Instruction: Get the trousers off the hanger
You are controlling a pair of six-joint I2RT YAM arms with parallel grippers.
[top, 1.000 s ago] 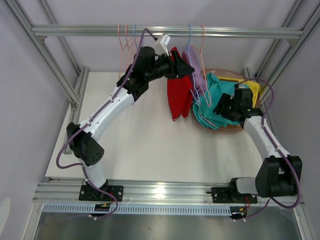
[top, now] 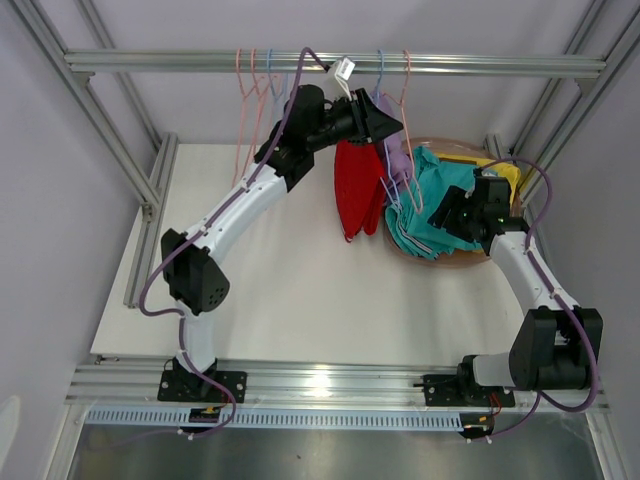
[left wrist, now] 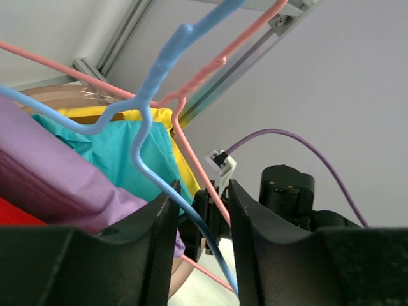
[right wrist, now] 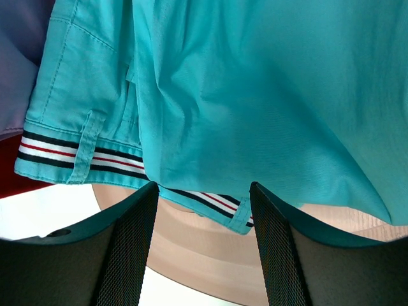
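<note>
A blue hanger (top: 388,170) and a pink hanger (top: 413,190) hang from the rail with purple cloth (top: 394,150) and red cloth (top: 356,190) beside them. My left gripper (top: 383,128) is at the upper hangers, fingers part open; in the left wrist view (left wrist: 203,210) both hanger wires cross between or in front of its fingertips. Teal trousers (right wrist: 268,108) with striped waistband fill the right wrist view. My right gripper (top: 450,212) is over them, its fingers apart with teal cloth behind the gap; whether it touches them I cannot tell.
A round basket (top: 450,258) holds teal and yellow clothing (top: 505,173) at the back right. More empty hangers (top: 243,110) hang at the left of the rail (top: 170,62). The white board's middle and left are clear.
My left arm has risen toward the rail and slightly right, its gripper higher by the hangers. The right arm has hardly moved.
</note>
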